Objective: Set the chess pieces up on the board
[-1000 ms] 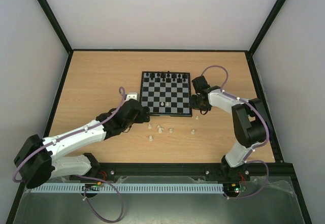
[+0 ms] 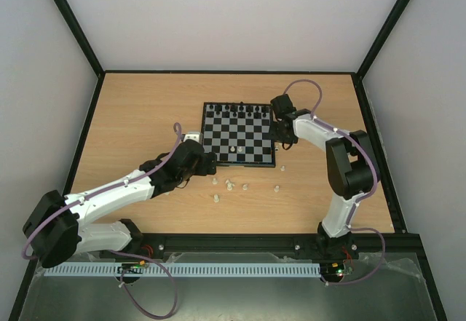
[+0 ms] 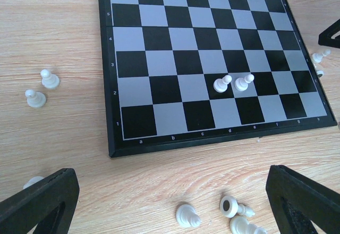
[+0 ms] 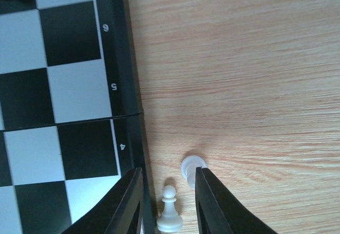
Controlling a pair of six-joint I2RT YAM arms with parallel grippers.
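The chessboard (image 2: 247, 135) lies in the middle of the table, black pieces (image 2: 237, 108) along its far end. Two white pawns (image 3: 222, 83) stand side by side on its near half. My left gripper is open at the board's near left corner, with nothing between its fingers. By the board's right edge, my right gripper is partly open and empty. In the right wrist view, a white pawn (image 4: 169, 211) and another white piece (image 4: 192, 167) show on the wood past its fingertips. Both appear below them, apart from the fingers.
Loose white pieces lie in front of the board, including a pawn (image 3: 187, 216) and a tipped piece (image 3: 235, 206). Two more white pieces (image 3: 42, 88) stand left of the board. Bare wood (image 2: 153, 99) stretches around the far left.
My right gripper has shifted toward the far side of the table along the board's right edge, slightly leftward. White pieces near it have come into view. The left arm has barely moved.
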